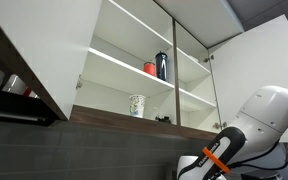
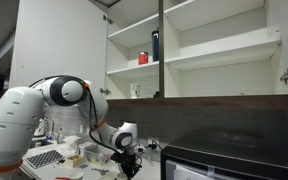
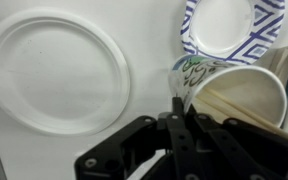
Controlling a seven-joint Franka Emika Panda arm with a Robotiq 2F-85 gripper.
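In the wrist view a white cup (image 3: 256,88) with a green pattern appears, pale wooden sticks (image 3: 229,108) inside it. My gripper is shut on the cup's near wall at the rim. Left of it lies a plain white plate (image 3: 56,72); a smaller plate (image 3: 227,20) with a blue patterned rim is just beyond the cup. Exterior view 2 has my gripper (image 2: 129,172) low over the counter, where the cup is hard to make out. In exterior view 1 the fingers are out of sight below the frame.
Above the counter, an open cabinet holds a red canister (image 1: 149,68), a dark bottle (image 1: 162,66) and a patterned cup (image 1: 137,105). A black microwave (image 2: 229,145) stands right of the arm. A dish rack (image 2: 44,159) sits to the left.
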